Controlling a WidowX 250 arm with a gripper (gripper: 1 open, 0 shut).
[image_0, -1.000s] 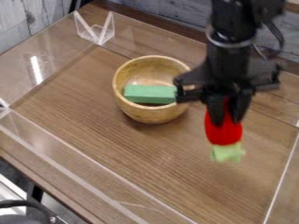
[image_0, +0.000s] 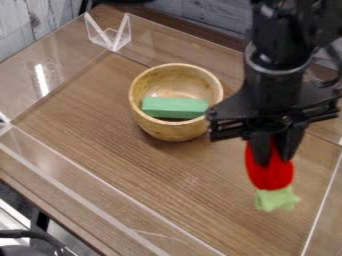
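My gripper hangs at the right of the camera view, shut on a red object. A pale green item shows just below the red object, low over the table; whether it is held too or rests on the table I cannot tell. A wooden bowl stands at the upper middle, with a green block in it.
A clear plastic piece is at the back left edge. The left and front of the table are mostly bare. Dark cables lie at the lower left corner.
My gripper has moved toward the front and a little to the right, carrying the red object, and the pale green item shows lower in the view with it.
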